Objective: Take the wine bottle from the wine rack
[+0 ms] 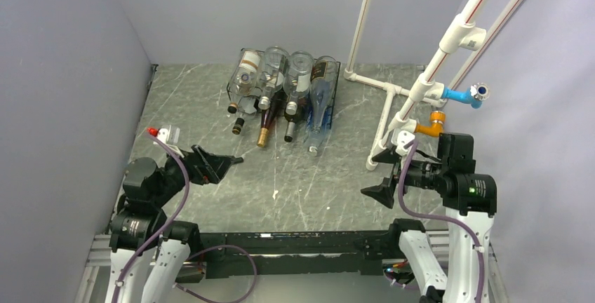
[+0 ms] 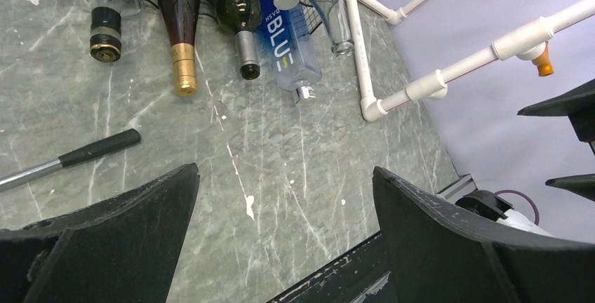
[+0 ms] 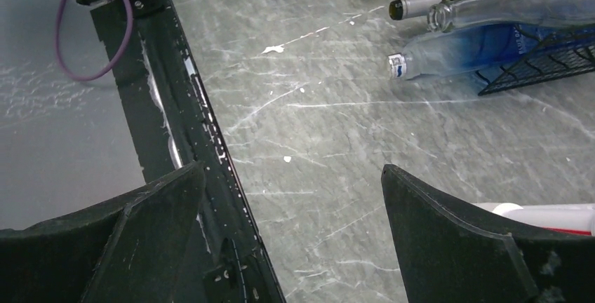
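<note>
A wire rack (image 3: 533, 71) at the back centre holds several bottles in two layers, among them a gold-necked dark bottle (image 2: 172, 15), a dark green bottle (image 2: 237, 12), a blue-labelled bottle (image 2: 295, 57) and clear bottles (image 1: 319, 99). My left gripper (image 1: 214, 164) stands open in front and left of the rack, nothing between its fingers. My right gripper (image 1: 379, 173) is open to the right and front of the rack, beside the white pipes, also empty.
A white pipe frame (image 1: 386, 106) with blue and orange fittings stands at the right. A black-handled metal tool (image 2: 98, 147) lies near my left gripper. The front centre of the table (image 1: 295, 205) is clear.
</note>
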